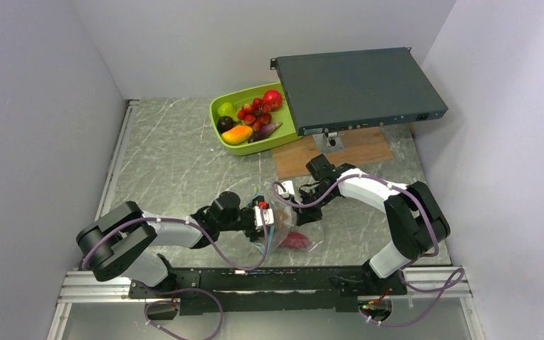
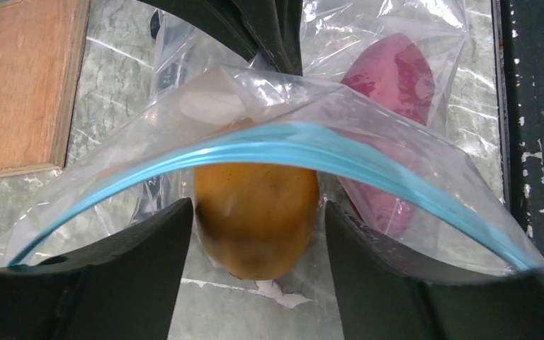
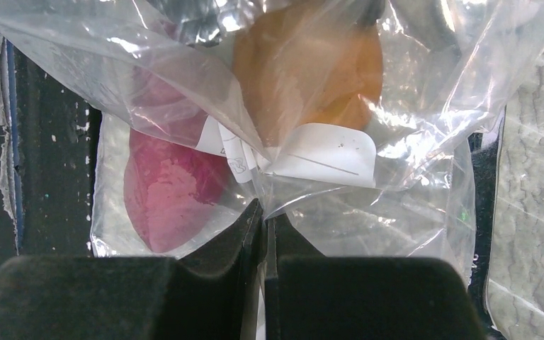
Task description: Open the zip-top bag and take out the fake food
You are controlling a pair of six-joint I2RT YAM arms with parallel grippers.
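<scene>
A clear zip top bag (image 1: 304,239) with a blue zipper (image 2: 276,152) lies on the grey counter between my grippers. An orange round fake food (image 2: 255,219) sits in its mouth, and a pink oblong piece (image 3: 173,188) lies beside it under plastic. My left gripper is part open, one finger on each side of the orange piece, below the zipper; whether it touches it is unclear. My right gripper is shut on the bag's plastic. In the top view both grippers crowd over the bag and hide much of it.
A green bin (image 1: 219,142) of fake fruit stands at the back. A dark flat metal device (image 1: 358,85) overhangs a wooden board (image 1: 290,159) at the back right. The counter's dark front edge runs just beside the bag. The counter's left part is clear.
</scene>
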